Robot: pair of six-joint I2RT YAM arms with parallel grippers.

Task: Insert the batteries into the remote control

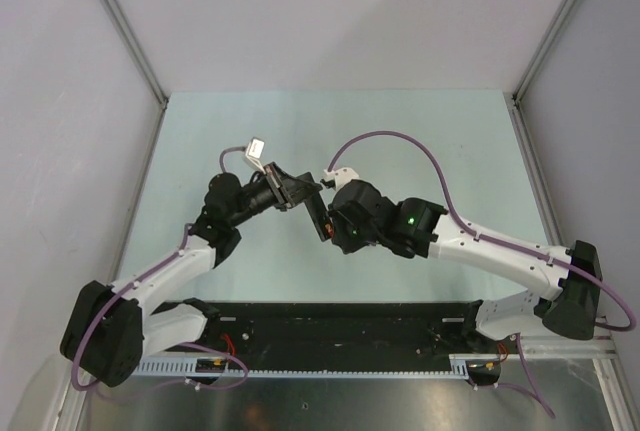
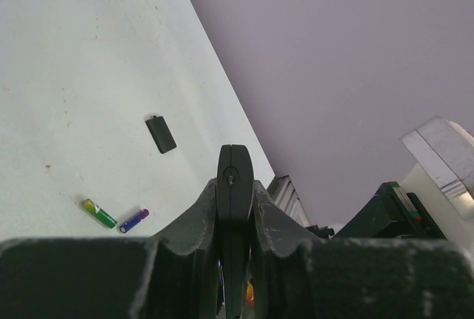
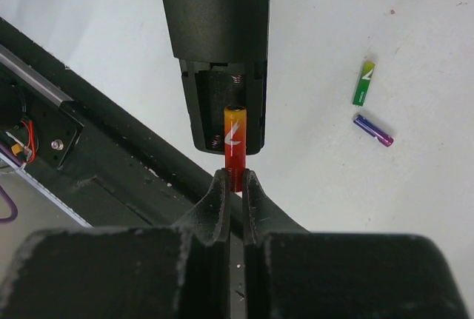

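The black remote control point(image 1: 317, 213) is held above the table by my left gripper point(image 1: 309, 189), which is shut on it. In the right wrist view the remote's open battery bay point(image 3: 209, 108) faces the camera, with springs visible inside. An orange-red battery point(image 3: 235, 141) is pinched at its lower end by my right gripper, shut on it. The battery's upper end overlaps the bay; whether it touches the bottom cannot be told. On the table lie a green battery point(image 3: 364, 84) and a purple battery point(image 3: 373, 130), apart from each other.
A small black rectangular piece point(image 2: 161, 134) lies flat on the table in the left wrist view. Grey walls point(image 1: 60, 101) flank the pale table point(image 1: 440, 126), whose back half is clear. The dark front rail point(image 1: 320, 331) runs along the near edge.
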